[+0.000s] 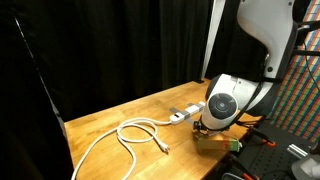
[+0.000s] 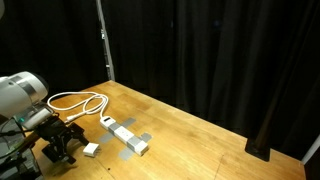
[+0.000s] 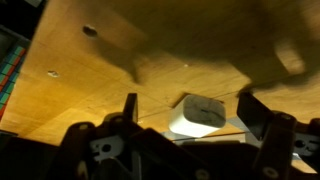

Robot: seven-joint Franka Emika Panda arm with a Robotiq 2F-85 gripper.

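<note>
In the wrist view my gripper is open, its two dark fingers wide apart. A small white block (image 3: pixel 197 115) with a dark grey face appears between them, towards the lower part of the picture; nothing is gripped. In exterior view 2 that white block (image 2: pixel 91 149) lies on the table just right of the gripper (image 2: pixel 66 143). Exterior view 1 shows the gripper (image 1: pixel 203 130) low over the tabletop, with the block hidden or too small to make out.
A white power strip (image 2: pixel 125 135) lies just beyond the block, and its white cord (image 1: pixel 123 132) loops across the table to a plug (image 1: pixel 163 147). The wooden table (image 2: pixel 210 145) is bare on the right in exterior view 2 except for a small black object by the far edge. Black curtains hang behind.
</note>
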